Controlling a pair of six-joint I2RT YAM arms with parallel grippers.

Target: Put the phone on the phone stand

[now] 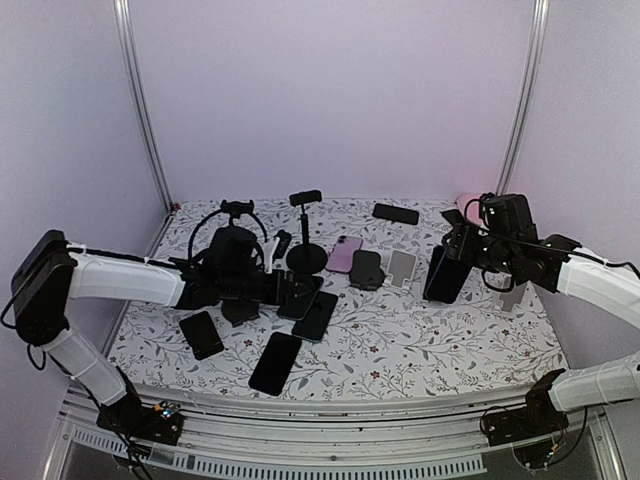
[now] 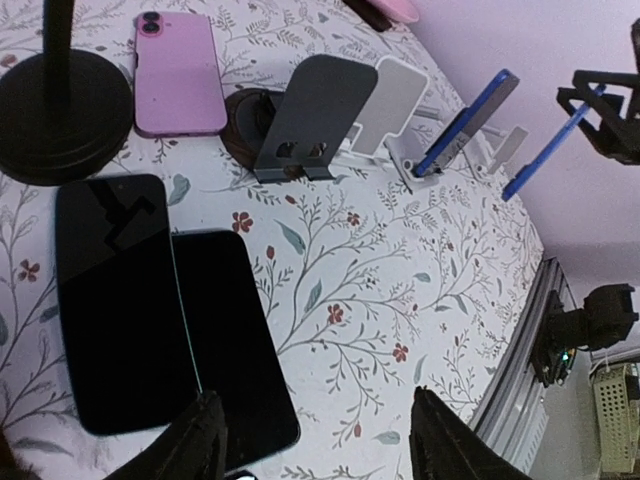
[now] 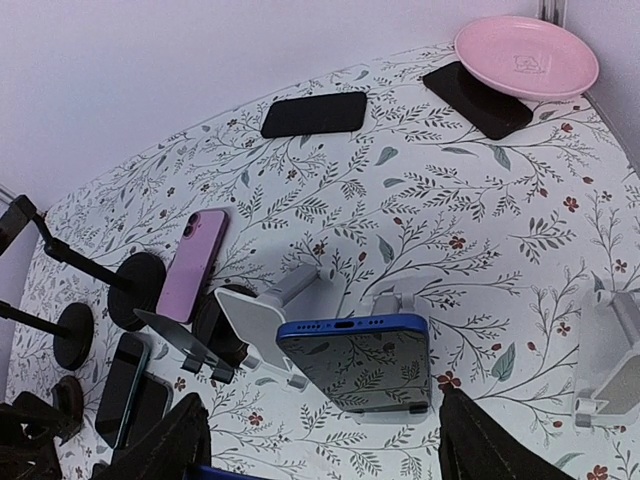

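Observation:
My right gripper (image 1: 461,243) is shut on a blue-edged phone (image 2: 550,144), raised at the right, in front of a stand that bears another blue-edged phone (image 3: 355,365). An empty white stand (image 3: 605,350) stands at the far right. A white stand (image 2: 388,105) and a dark grey stand (image 2: 321,100) are empty in the middle. My left gripper hangs part open over two black phones (image 2: 125,310) lying on the left-centre, nothing seen between its fingers.
A pink phone (image 2: 180,80) lies behind, beside black round-based stands (image 1: 306,256). More phones lie at front left (image 1: 275,362) and back (image 1: 396,213). A pink plate (image 3: 525,55) sits back right. The front centre is clear.

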